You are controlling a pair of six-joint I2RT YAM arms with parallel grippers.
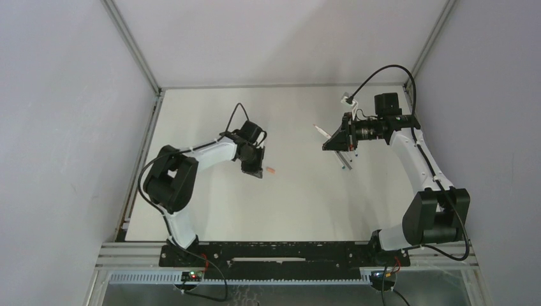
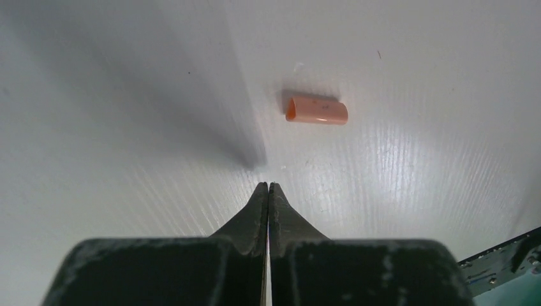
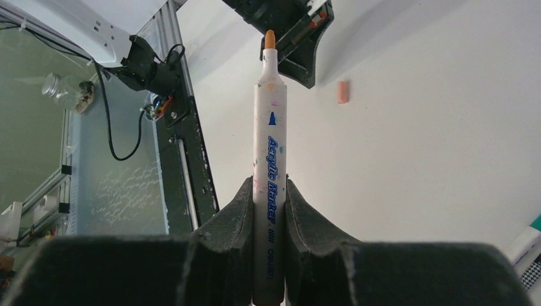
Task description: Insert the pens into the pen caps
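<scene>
An orange cap (image 2: 319, 111) lies on its side on the white table, its open end facing left in the left wrist view. My left gripper is shut just beside it, with nothing between its fingers. From above, the same cap (image 1: 270, 169) shows right next to the left gripper (image 1: 255, 173). My right gripper is shut on a white acrylic marker (image 3: 270, 134), gripped around its barrel, its orange tip bare. In the top view the right gripper (image 1: 324, 148) stands over the table's right side, the marker's end (image 1: 321, 131) poking out past it.
Several other pens (image 1: 345, 161) lie under and beside the right gripper, partly hidden by it. Between the two arms the white table (image 1: 293, 204) is clear except for the orange cap. A dark rail (image 1: 281, 248) runs along the front edge.
</scene>
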